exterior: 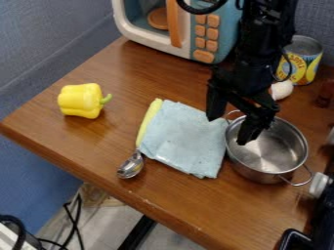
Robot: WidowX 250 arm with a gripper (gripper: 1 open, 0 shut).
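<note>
My black gripper (231, 121) hangs over the upper left rim of a steel pot (269, 161), its fingers spread apart; whether anything is between them is hard to see. Left of the pot lie a light blue cloth (185, 143) and a yellow cloth (148, 120) partly under it. A steel ladle or spoon (131, 167) lies at the cloths' lower left. A yellow pepper (81, 100) sits on the left of the table.
A toy microwave (174, 24) stands at the back. A can (303, 61), a white round item (282, 90) and a small dark jar (325, 95) are at the back right. The wooden table (98, 140) is clear around the pepper.
</note>
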